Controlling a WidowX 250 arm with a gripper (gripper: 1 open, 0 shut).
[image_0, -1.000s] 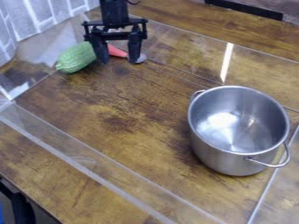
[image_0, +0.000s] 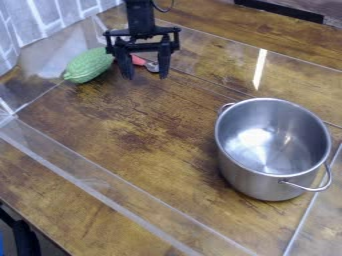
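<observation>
My black gripper (image_0: 144, 62) hangs at the top centre over a small red-handled utensil (image_0: 150, 65), which it partly hides. A green vegetable-like object (image_0: 88, 66) lies just left of it. Whether anything is between the fingers is too small to tell.
A large steel pot (image_0: 271, 148) with two handles stands at the right. The wooden surface (image_0: 127, 140) is clear in the middle and lower left, with clear plastic edging around it.
My gripper has shifted slightly and sits a little lower than about a second ago, covering more of the red utensil. The pot and green object are unmoved.
</observation>
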